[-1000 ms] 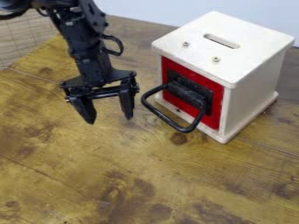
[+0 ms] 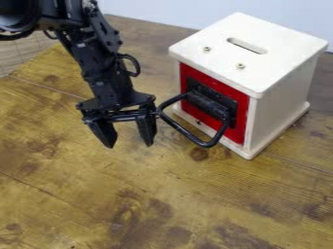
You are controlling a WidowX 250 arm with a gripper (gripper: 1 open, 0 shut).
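My black gripper (image 2: 128, 131) hangs low over the wooden floor at the centre left, fingers open and pointing down with nothing between them. To its right stands a white wooden box (image 2: 283, 102) with a red front panel (image 2: 240, 126) and a slot on top. A black loop handle (image 2: 202, 140) juts out from a black fitting on that panel toward my gripper, a little to the right of the fingers.
The wooden surface (image 2: 92, 204) is clear across the front and left. A pale wall (image 2: 156, 12) runs along the back, and a woven mat (image 2: 23, 53) lies at the far upper left.
The gripper has moved slightly and is now a bit lower in view, still open. The box and its handle have not visibly moved.
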